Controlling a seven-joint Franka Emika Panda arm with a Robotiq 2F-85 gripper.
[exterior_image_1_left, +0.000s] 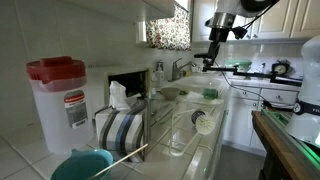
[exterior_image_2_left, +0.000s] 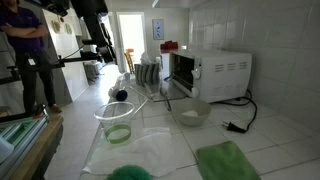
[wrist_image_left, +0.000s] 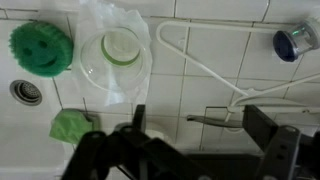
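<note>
High above the counter, my gripper (exterior_image_1_left: 211, 52) hangs open and empty in the first exterior view. The wrist view shows its fingers (wrist_image_left: 272, 137) spread wide, with nothing between them. A clear container (wrist_image_left: 121, 50) stands on a white paper towel (wrist_image_left: 88, 22), apart from the gripper. Beside it lies a round green scrubber (wrist_image_left: 41, 49) with a smiling face. A crumpled green cloth (wrist_image_left: 72, 127) shows below these, partly covered by a finger. In the second exterior view, a pale bowl (exterior_image_2_left: 190, 111) sits on the counter beyond the clear container.
A white toaster oven (exterior_image_2_left: 225, 72) stands against the wall, with its black plug (exterior_image_2_left: 236, 127) on the counter. White rods (wrist_image_left: 205, 68) and a dark-lidded jar (wrist_image_left: 295, 42) lie opposite the container. A red-lidded canister (exterior_image_1_left: 63, 105) and teal mug (exterior_image_1_left: 84, 165) occupy the near end.
</note>
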